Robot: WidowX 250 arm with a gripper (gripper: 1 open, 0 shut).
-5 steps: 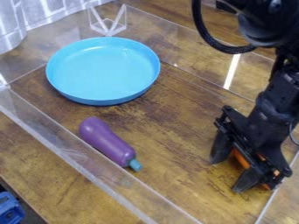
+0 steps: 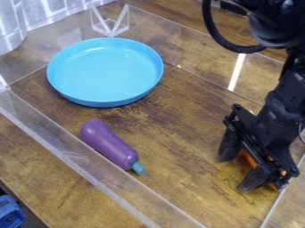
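Observation:
The black gripper (image 2: 238, 160) is low on the wooden table at the right, over an orange object (image 2: 273, 180) that is mostly hidden behind it. Whether its fingers are closed on that object is unclear. A purple eggplant toy (image 2: 110, 144) with a teal tip lies at the lower middle left. A blue plate (image 2: 105, 73) sits empty at the upper left.
Clear plastic walls (image 2: 36, 120) edge the area on the left and at the front. A blue object (image 2: 7, 214) lies outside at the bottom left corner. The middle of the table (image 2: 167, 134) is bare.

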